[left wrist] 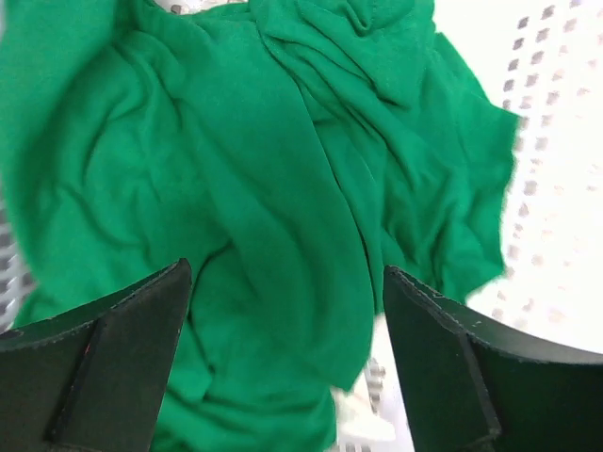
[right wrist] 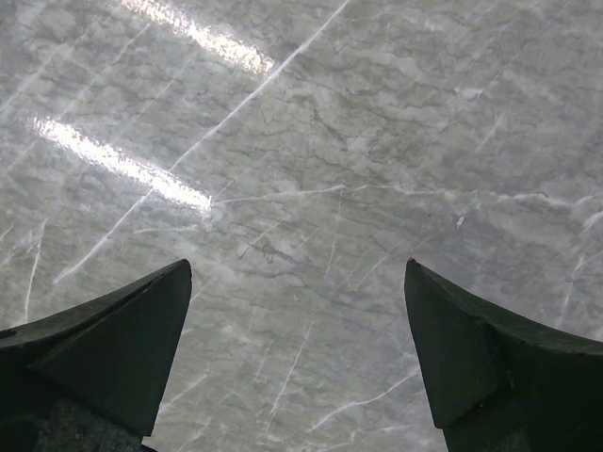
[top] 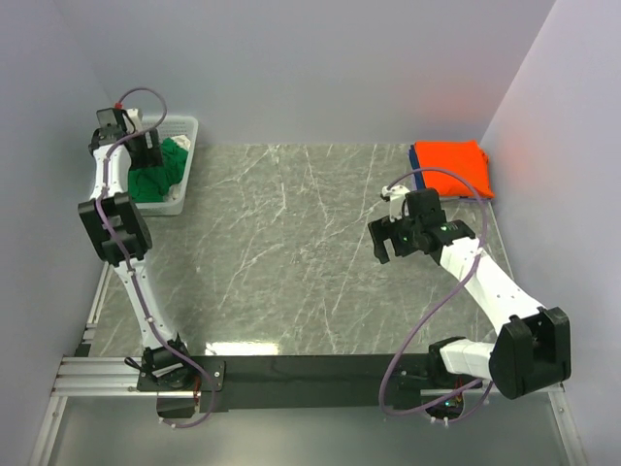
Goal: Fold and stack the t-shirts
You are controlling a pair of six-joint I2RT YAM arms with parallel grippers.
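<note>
A white basket [top: 179, 204] at the back left holds a crumpled green t-shirt [top: 160, 178]. My left gripper [top: 141, 148] is over the basket; in the left wrist view the green shirt [left wrist: 283, 188] fills the space beyond its part-open fingers, with white cloth and perforated basket floor around it. My right gripper [top: 380, 240] is open over bare table at the right, nothing between its fingers. An orange folded shirt [top: 451, 165] lies on a dark blue one [top: 417, 177] at the back right.
The grey marble table [top: 272, 243] is clear across the middle. Walls stand at the back and both sides.
</note>
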